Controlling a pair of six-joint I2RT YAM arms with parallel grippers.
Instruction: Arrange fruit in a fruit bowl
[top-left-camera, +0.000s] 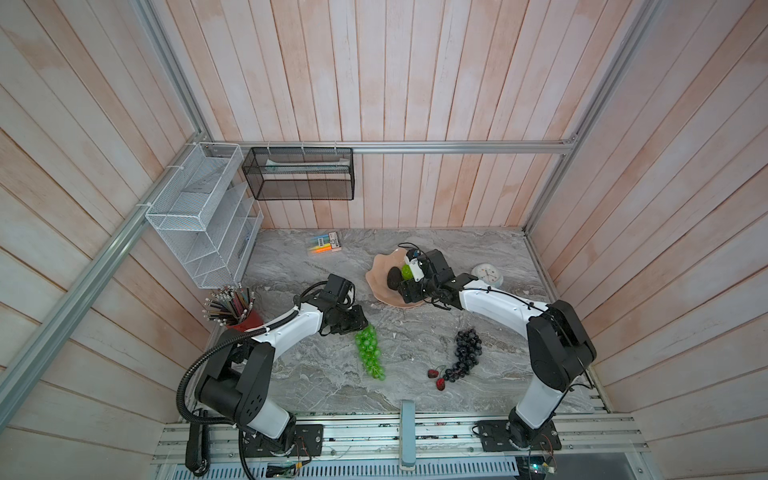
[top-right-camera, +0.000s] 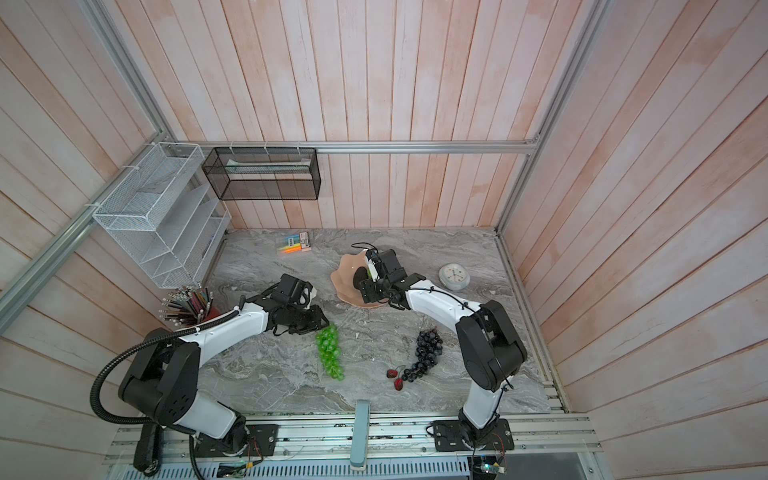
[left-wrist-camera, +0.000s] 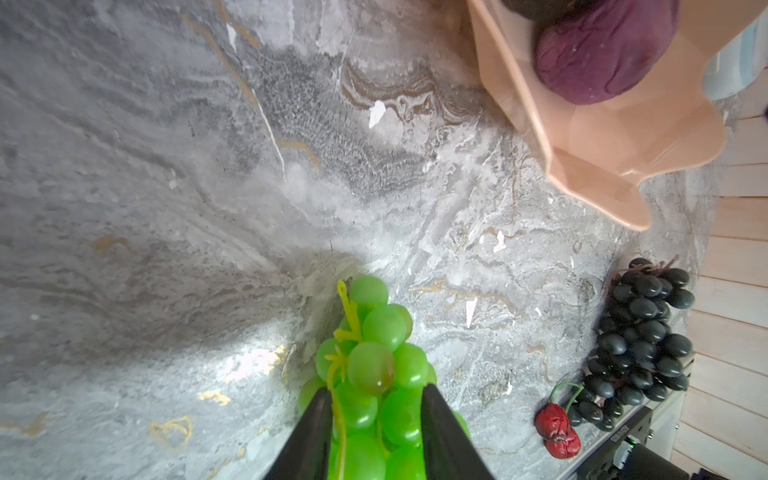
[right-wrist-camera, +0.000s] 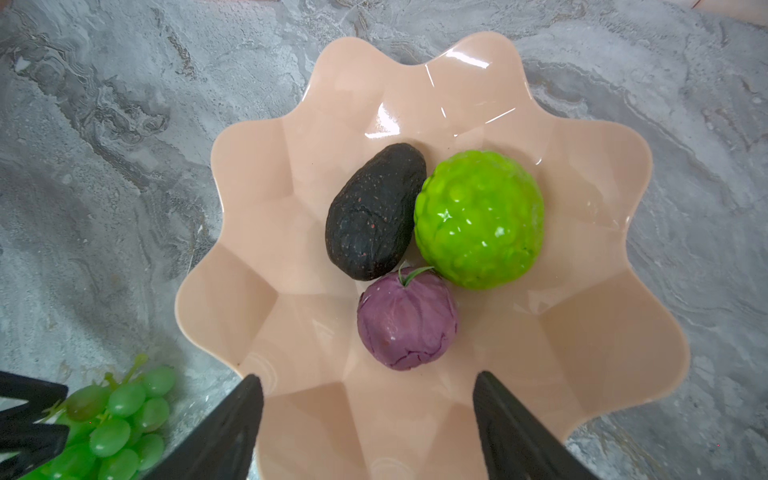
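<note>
Green grapes (left-wrist-camera: 372, 364) lie on the table, stem end towards my left gripper. Its fingertips stand partly apart over the bunch, grapes between them; whether they press on it I cannot tell. My right gripper is open and empty above the near side of the scalloped peach bowl (right-wrist-camera: 264, 312). Inside the bowl sit a dark avocado-like fruit (right-wrist-camera: 376, 212), a bumpy green fruit (right-wrist-camera: 480, 220) and a purple fruit (right-wrist-camera: 408, 318), close together. Black grapes (top-left-camera: 463, 354) and red cherries (top-left-camera: 440, 384) rest on the front right of the table.
A round white clock-like object (top-left-camera: 487, 275) stands right of the bowl. Coloured markers (top-left-camera: 324, 242) lie at the back, a red pen cup (top-left-camera: 248, 320) and white mesh shelves (top-left-camera: 208, 232) at the left. The table between bowl and black grapes is clear.
</note>
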